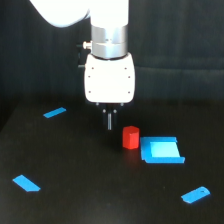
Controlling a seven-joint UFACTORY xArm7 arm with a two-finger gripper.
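A small red block (pixel 131 138) stands on the black surface, just left of a blue-taped square (pixel 147 153). My gripper (pixel 109 121) hangs from the white arm, its narrow dark fingers pointing down to the left of the block. Between gripper and block a small gap shows in this view; how far apart they are in depth is unclear. The fingers are thin and dim against the dark background, so how the fingers stand does not show.
Blue tape strips lie on the surface at the back left (pixel 55 112), front left (pixel 26 183) and front right (pixel 195 195). Inside the square is a pale patch (pixel 163 149). The front middle of the surface is clear, and a dark curtain hangs behind.
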